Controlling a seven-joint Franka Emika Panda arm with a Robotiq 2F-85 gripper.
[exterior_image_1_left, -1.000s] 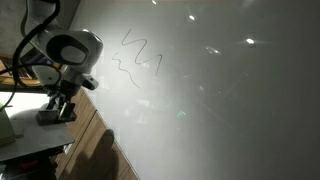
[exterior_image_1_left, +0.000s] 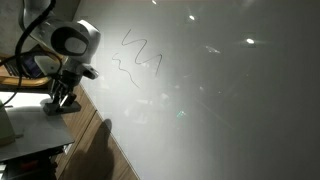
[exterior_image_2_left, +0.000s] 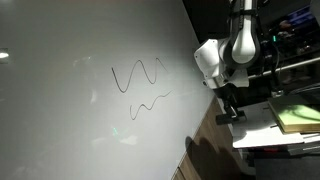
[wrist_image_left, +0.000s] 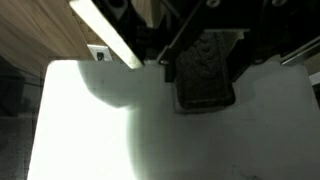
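Note:
A dark block, seemingly an eraser (wrist_image_left: 203, 80), sits between the fingers of my gripper in the wrist view. My gripper is shut on it, at the white table's end nearest the whiteboard. In exterior view 1 the gripper (exterior_image_1_left: 64, 100) points down and the block looks slightly above the tabletop; its exact clearance is hard to judge. The whiteboard (exterior_image_2_left: 90, 100) carries two dark wavy lines, the upper one (exterior_image_2_left: 140, 72) longer than the lower one (exterior_image_2_left: 148, 106).
The white table (wrist_image_left: 90, 140) has bare surface around the block. A pale green-topped box (exterior_image_2_left: 300, 116) stands on it, with cables behind. Wood panelling (exterior_image_1_left: 100, 140) lies between table and whiteboard.
The arm and gripper have risen a little. The dark block has come up with the gripper and shifted slightly toward the whiteboard. The wavy lines look the same.

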